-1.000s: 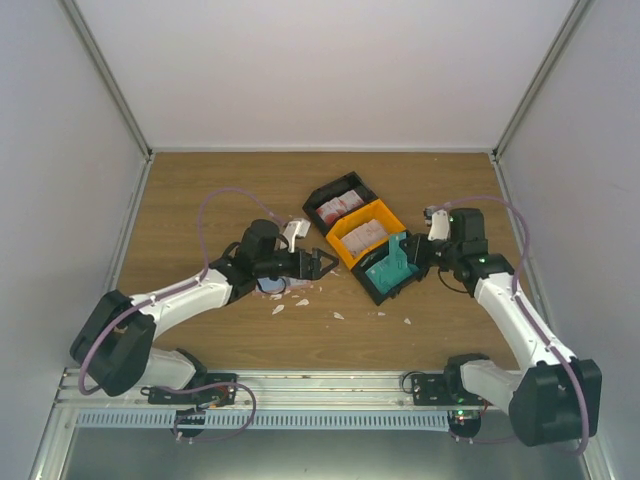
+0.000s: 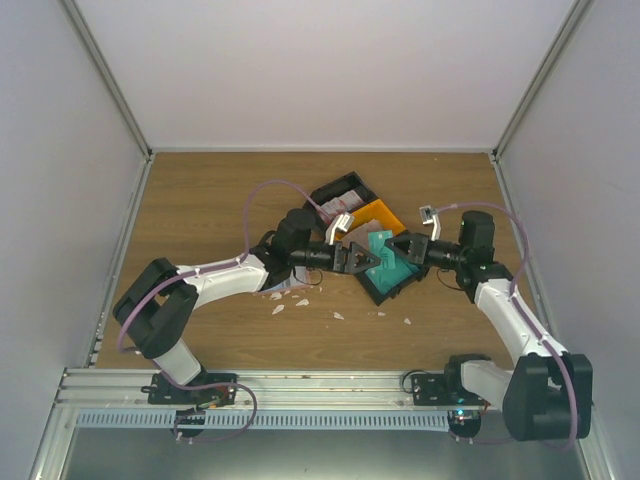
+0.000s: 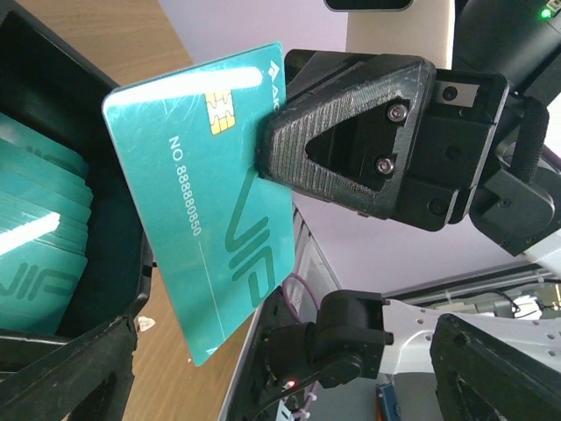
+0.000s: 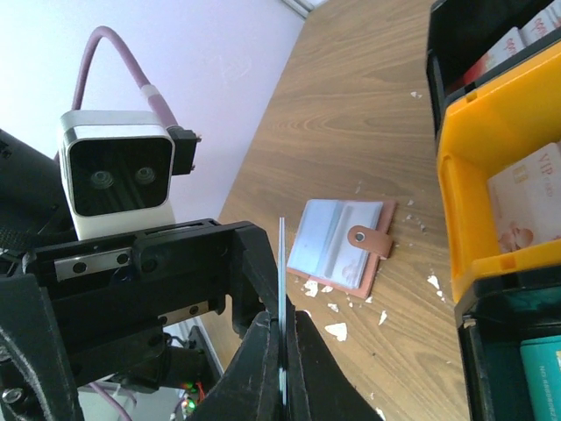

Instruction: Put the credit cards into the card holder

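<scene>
A teal card is pinched near one edge by my right gripper, clear of the table. In the right wrist view the card is seen edge-on, upright between the finger pads. My left gripper stands open close to the card; in the left wrist view its fingers are spread wide, with the card's free lower end in front of the gap, and no grip on it shows. The open card holder, pinkish-brown with clear sleeves and a snap strap, lies flat on the table, partly covered by the left arm from above.
Three bins stand in a row: a black one with reddish-white cards, a yellow one with pale cards, and a black one with teal cards. White scraps litter the table around the holder. The table's left rear is clear.
My left gripper has moved right from near the card holder to the teal card, staying open. The right gripper has shifted slightly left, and the card now shows more of its face from above.
</scene>
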